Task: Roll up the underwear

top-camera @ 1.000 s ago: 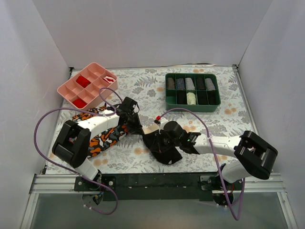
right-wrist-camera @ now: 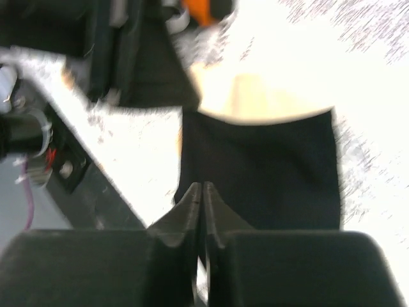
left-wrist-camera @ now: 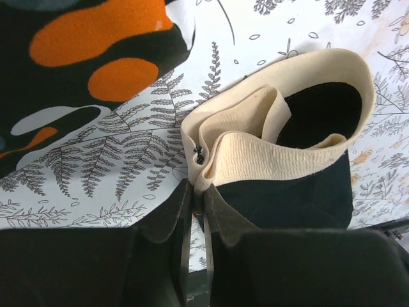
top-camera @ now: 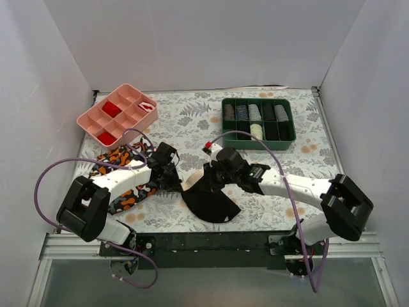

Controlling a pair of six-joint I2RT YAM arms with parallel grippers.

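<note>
Black underwear (top-camera: 208,206) with a cream waistband lies at the front middle of the table. In the left wrist view, its waistband (left-wrist-camera: 268,157) is bunched in a loose fold at one end. My left gripper is shut on that end of the waistband. Over the cloth, near its waistband side in the top view, is my right gripper (top-camera: 211,185). Its fingertips (right-wrist-camera: 195,193) look close together in the blurred right wrist view, with the black cloth (right-wrist-camera: 268,166) spread out beyond them. Whether they pinch any fabric is unclear.
An orange-and-black patterned cloth (top-camera: 131,196) lies left, partly under my left arm. A pink divided box (top-camera: 93,119) with red items stands at the back left. At the back right is a green divided box (top-camera: 291,135) of rolled items. Patterned table between the boxes is clear.
My left gripper has shifted left and towards the front edge, the waistband end still in it. The right gripper has moved slightly left and back. More of the black cloth now shows, spread flatter.
</note>
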